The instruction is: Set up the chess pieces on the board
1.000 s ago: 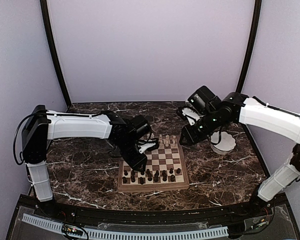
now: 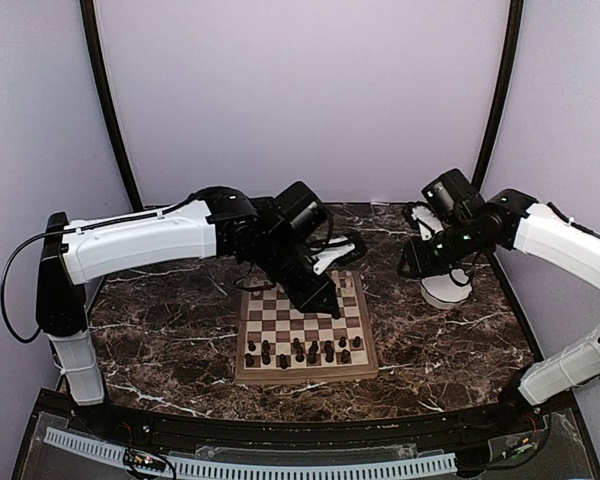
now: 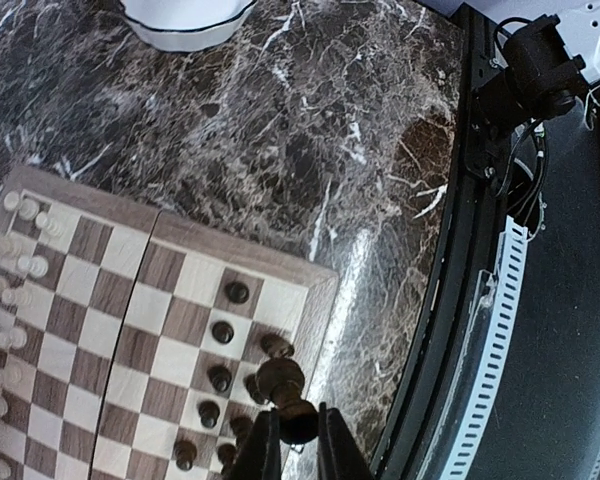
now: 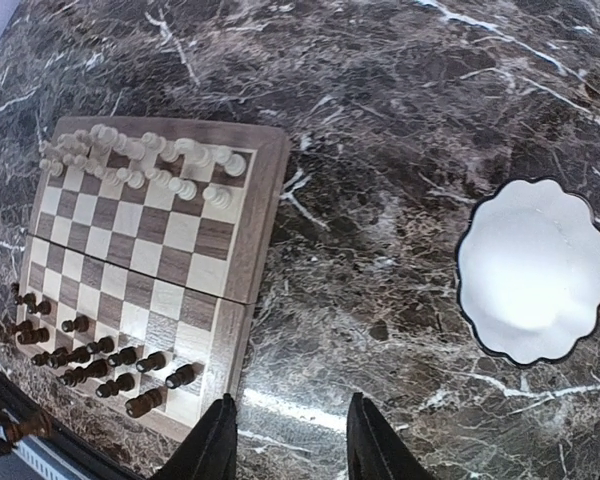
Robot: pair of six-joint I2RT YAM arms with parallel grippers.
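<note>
The chessboard (image 2: 306, 375) lies mid-table, dark pieces along its near side and light pieces (image 4: 150, 175) along its far side. My left gripper hangs above the board with a dark piece (image 3: 288, 390) between its fingertips, seen from above over the dark rows. My right gripper is raised right of the board, its fingers apart with nothing between them. In the top view the left arm hides part of the board's far side.
A white scalloped bowl (image 4: 525, 265) stands right of the board. The marble table (image 2: 160, 340) is clear to the left and around the bowl.
My left gripper has risen and moved right from the near dark pieces, carrying a piece. My right gripper has moved right and up, away from the board.
</note>
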